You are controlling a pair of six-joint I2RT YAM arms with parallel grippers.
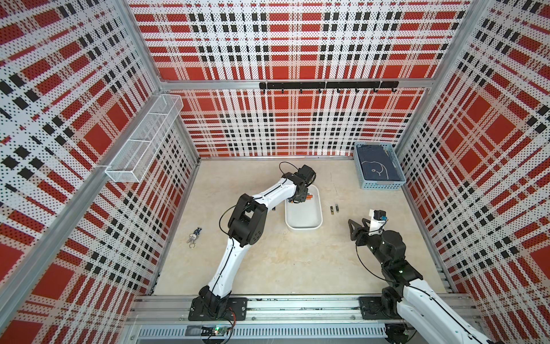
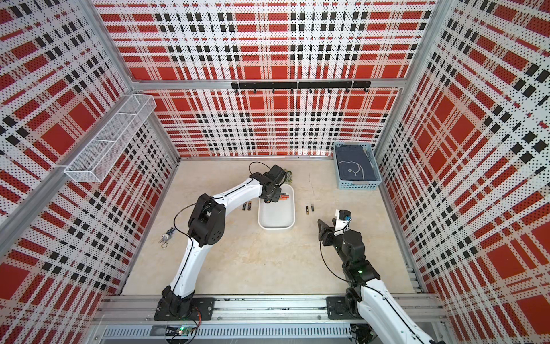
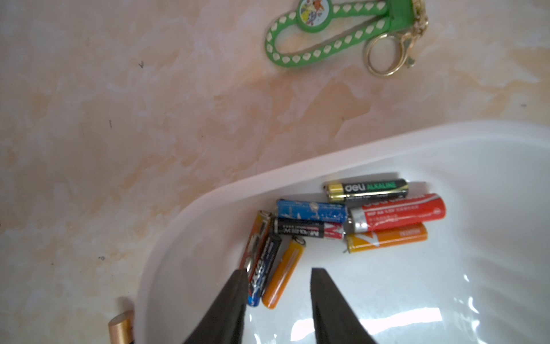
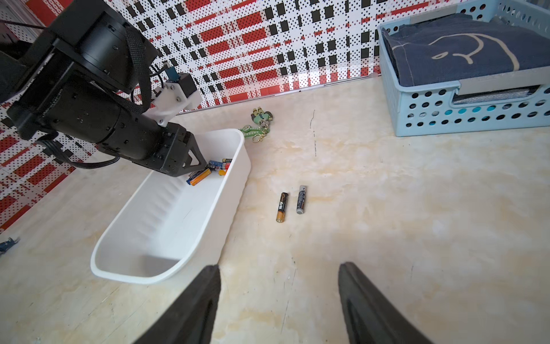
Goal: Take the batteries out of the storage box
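Observation:
The white storage box (image 1: pixel 303 218) holds several batteries along its back end, among them a red one (image 3: pixel 395 212), a blue one (image 3: pixel 312 209) and orange ones (image 3: pixel 283 272). My left gripper is over the box beside the leftmost batteries, its fingers part open with nothing seen between them. Outside the box, two batteries (image 2: pixel 307 209) lie to its right and others (image 2: pixel 246 206) to its left. My right gripper stands open over the table, right of and in front of the box, with nothing between its fingers.
A green keychain (image 3: pixel 326 51) lies behind the box. A blue basket with dark cloth (image 4: pixel 401 114) stands at the back right. Keys (image 2: pixel 167 236) lie at the left. A wire rack (image 1: pixel 143 137) hangs on the left wall. The front table is mostly clear.

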